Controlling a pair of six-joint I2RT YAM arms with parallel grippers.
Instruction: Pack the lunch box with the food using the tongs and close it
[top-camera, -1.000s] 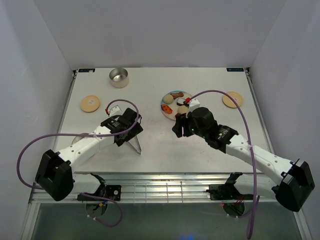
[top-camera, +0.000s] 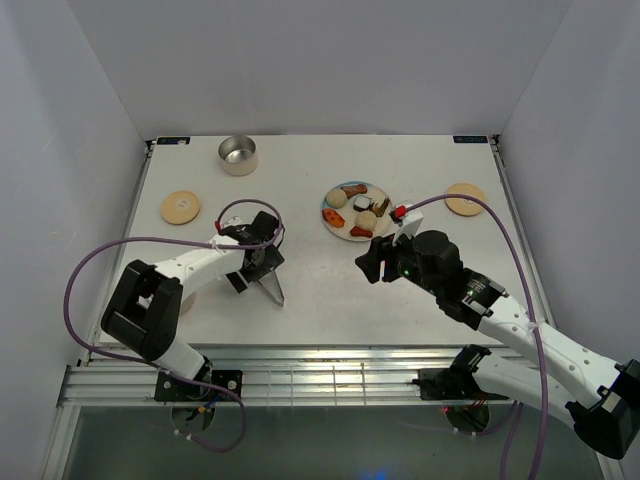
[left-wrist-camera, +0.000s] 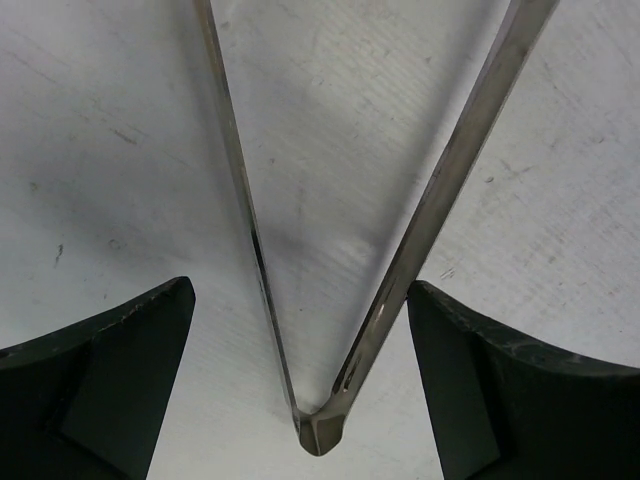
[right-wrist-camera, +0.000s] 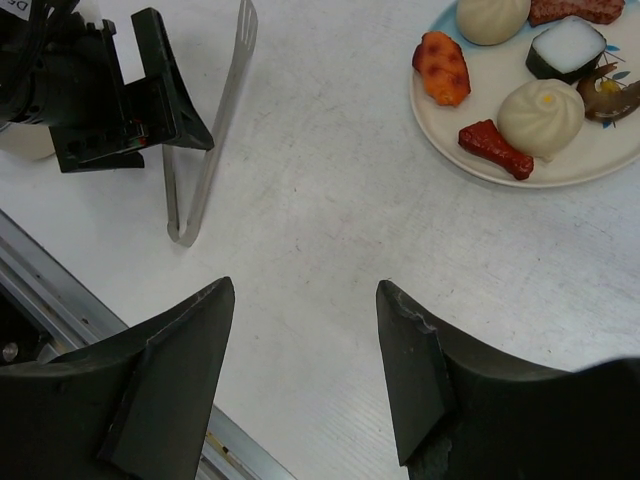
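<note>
Metal tongs (left-wrist-camera: 425, 222) lie on the white table, their bend toward the front edge. Over them my left gripper is open, one finger on each side; its right fingertip (left-wrist-camera: 425, 300) comes close to or meets one arm of the tongs, and I cannot tell which. My right gripper is part open above bare table, nothing between its fingers. Beyond it, a plate (right-wrist-camera: 450, 150) carries toy food: a bun (right-wrist-camera: 540, 118), a drumstick (right-wrist-camera: 495, 150), an orange nugget (right-wrist-camera: 441, 68) and a rice roll (right-wrist-camera: 566, 48), among others. No lunch box can be made out.
A metal pot (top-camera: 238, 155) stands at the back left. One round wooden coaster (top-camera: 180, 207) lies on the left and another coaster (top-camera: 465, 199) on the right. Between the arms the table is clear. Metal rails (top-camera: 330, 375) run along the front.
My left arm has swung at its elbow, its gripper lowering around the tongs. The right arm has shifted right, away from the plate, and slightly toward the front. Tongs and food lie where they were.
</note>
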